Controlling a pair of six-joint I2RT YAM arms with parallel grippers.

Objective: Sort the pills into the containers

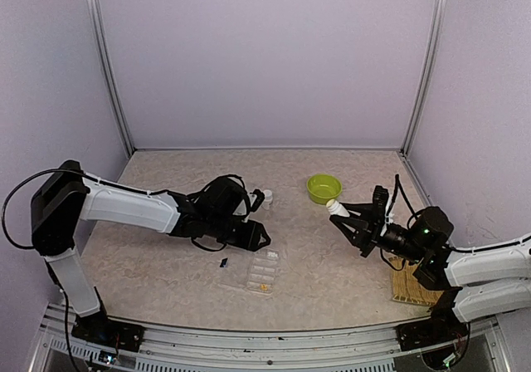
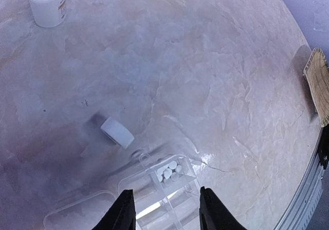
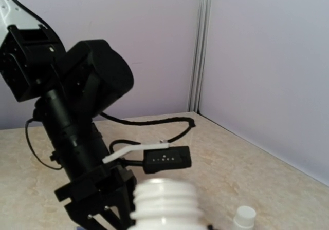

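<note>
My left gripper [image 1: 264,243] is low over the far end of the clear pill box [image 1: 263,270]. Its fingers [image 2: 120,212] are apart with nothing between them in the left wrist view. Small white pills [image 2: 168,171] lie in one box compartment; yellow ones [image 1: 264,287] are in a near compartment. Beyond the box, a white cap [image 2: 117,132] shows side-on; the top view hides it behind the left gripper. My right gripper [image 1: 342,216] is shut on an uncapped white bottle [image 3: 167,204], held tilted above the table, its threaded neck exposed.
A second white bottle [image 2: 47,6] stands behind the left gripper. The green bowl [image 1: 323,188] is at the back, right of centre. A bamboo mat [image 1: 409,285] lies under the right arm. The table between box and mat is clear.
</note>
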